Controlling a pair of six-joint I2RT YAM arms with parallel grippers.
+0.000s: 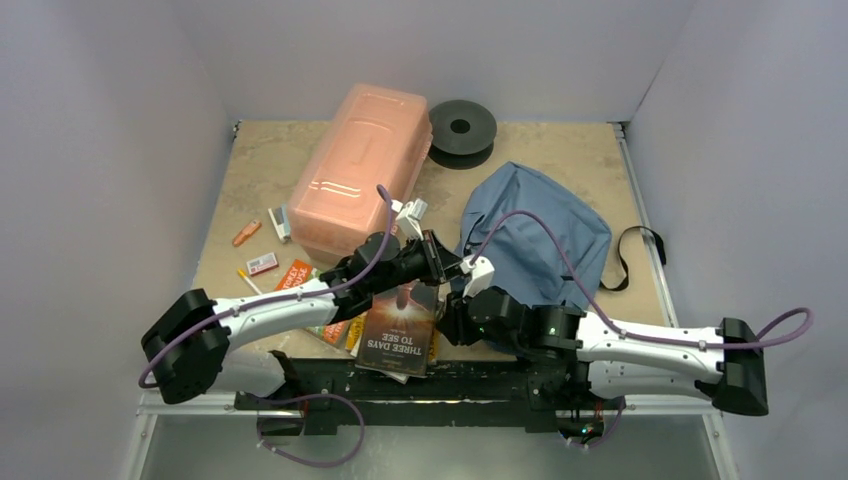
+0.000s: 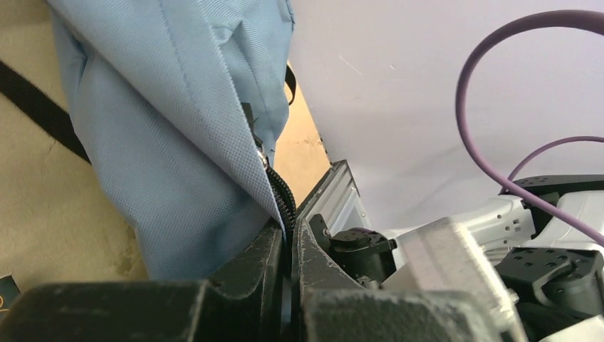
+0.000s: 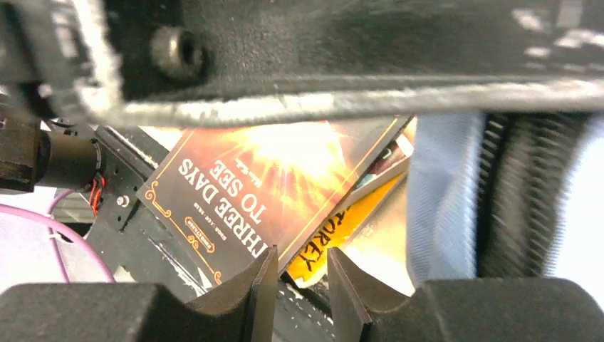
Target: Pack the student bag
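Note:
The blue bag (image 1: 535, 235) lies on the right half of the board, its zipper edge (image 2: 278, 189) raised toward me. My left gripper (image 1: 450, 262) is shut on that edge; in the left wrist view the fabric and zipper run into its fingertips. My right gripper (image 1: 450, 325) is just below it, by the bag's left side; in the right wrist view its fingertips stand slightly apart, with nothing visible between them, over the book "Three Days to See" (image 3: 242, 206). Other books and small stationery (image 1: 262, 262) lie at left.
A pink translucent box (image 1: 360, 165) fills the back left, with a black spool (image 1: 460, 135) beside it. A black strap (image 1: 640, 240) lies at the right edge. Free board shows behind the bag.

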